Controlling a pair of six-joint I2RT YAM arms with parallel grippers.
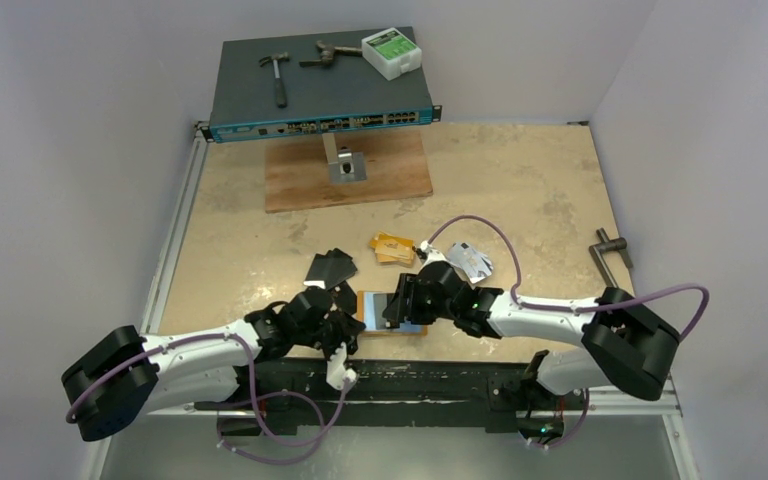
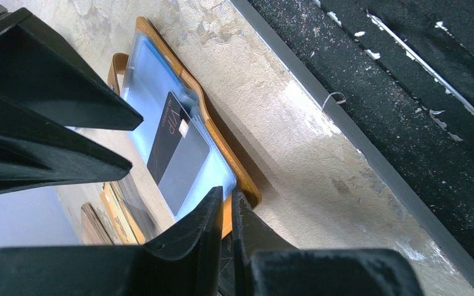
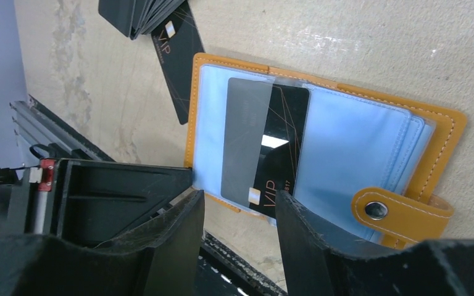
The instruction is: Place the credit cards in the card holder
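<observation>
The open card holder (image 3: pixel 358 148), tan-edged with blue clear sleeves, lies flat on the table. A black VIP card (image 3: pixel 287 132) sits partly under a clear sleeve; its left part looks grey through the plastic, while its right part is uncovered. My right gripper is part open above the card's near end, its fingers apart and nothing held. At the holder's left edge, my left gripper is shut, its tips against the border; whether a thin edge is pinched between them cannot be told. Another black VIP card (image 3: pixel 178 61) lies just left of the holder.
Dark cards (image 1: pixel 331 267) lie behind the left arm. Orange cards (image 1: pixel 393 248) and white-grey cards (image 1: pixel 470 262) are spread behind the holder. A snap strap (image 3: pixel 401 213) sticks out at the holder's right side. The table's front edge runs close by; clear table lies farther back.
</observation>
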